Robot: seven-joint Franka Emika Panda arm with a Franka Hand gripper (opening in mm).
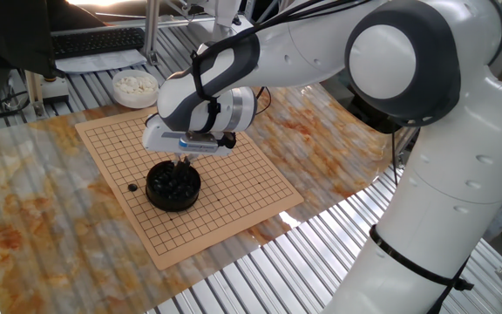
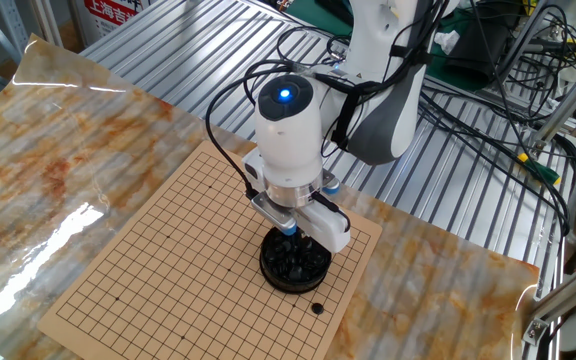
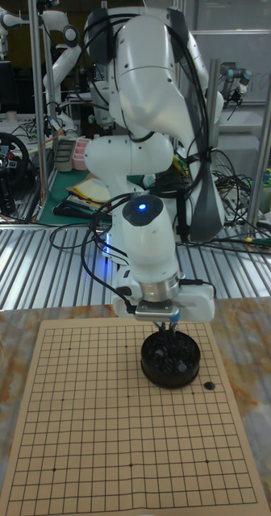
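A round black bowl (image 1: 173,201) full of black stones (image 3: 181,354) stands on the gridded go board (image 1: 242,194). My gripper (image 1: 183,166) points down over the bowl, its fingertips at or among the stones near the bowl's back side. The fingers are dark and small against the stones, so how far apart they stand and whether a stone is between them is not clear. One loose black stone (image 1: 132,187) lies on the board beside the bowl; in the second exterior view that stone (image 2: 317,308) shows near the board's edge.
A clear tub of white stones (image 1: 136,88) stands off the board, near a keyboard (image 1: 98,42). Most of the board is bare. Marbled sheeting (image 2: 438,290) around it is free, with metal slats (image 2: 198,60) beyond.
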